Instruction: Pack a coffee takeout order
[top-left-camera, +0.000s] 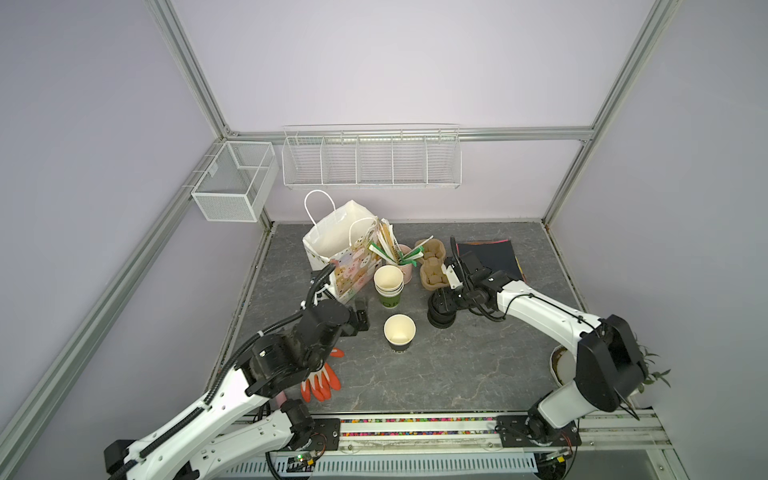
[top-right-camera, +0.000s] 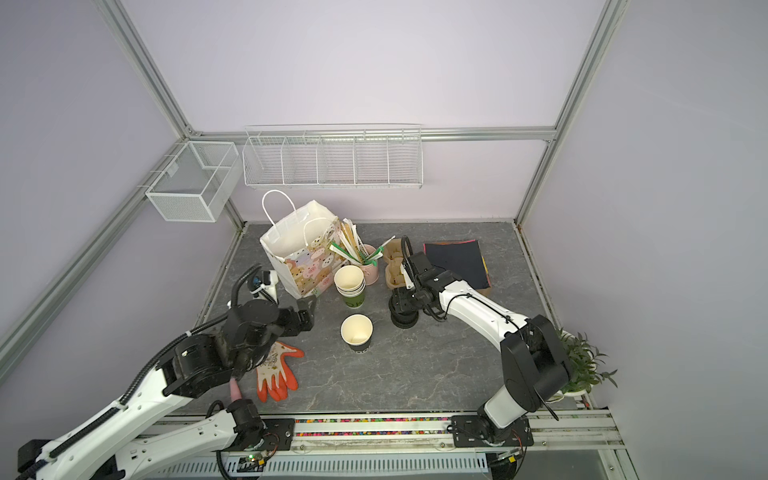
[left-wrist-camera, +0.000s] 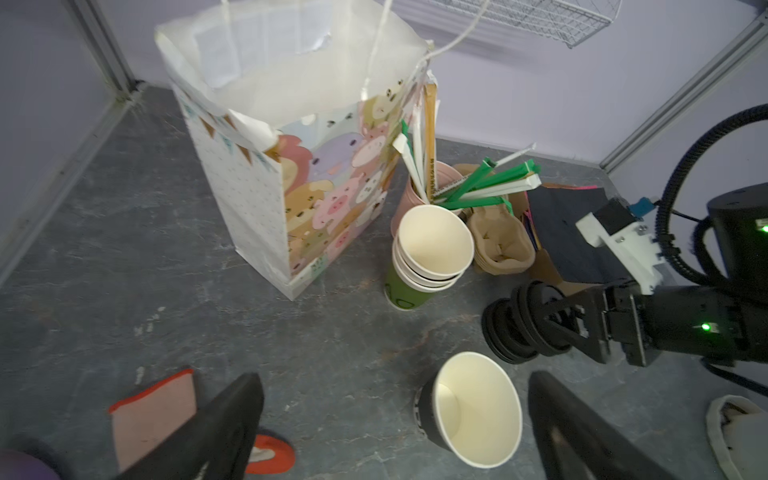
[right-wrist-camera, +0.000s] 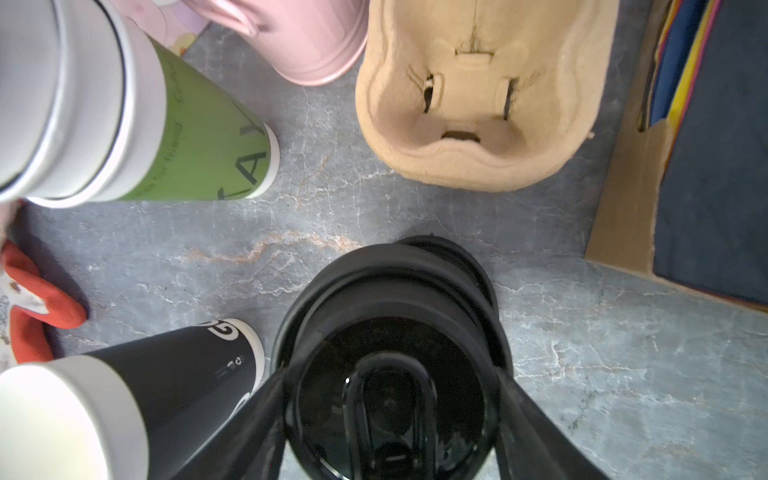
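Note:
My right gripper is shut on black cup lids (right-wrist-camera: 392, 312), just above more lids (left-wrist-camera: 504, 336). Left of them stands a black cup (top-left-camera: 399, 340), with a stack of green cups (top-right-camera: 351, 292) behind it. My left gripper (top-left-camera: 352, 320) is open, left of the cups, with nothing between its fingers. The patterned paper bag (left-wrist-camera: 336, 184) stands at the back left. A cardboard cup carrier (right-wrist-camera: 480, 112) sits behind the lids.
A pink holder (right-wrist-camera: 304, 40) holds straws and stirrers. Dark sheets (top-right-camera: 456, 264) lie at back right, an orange glove (top-right-camera: 276, 372) at front left. The front middle of the table is clear.

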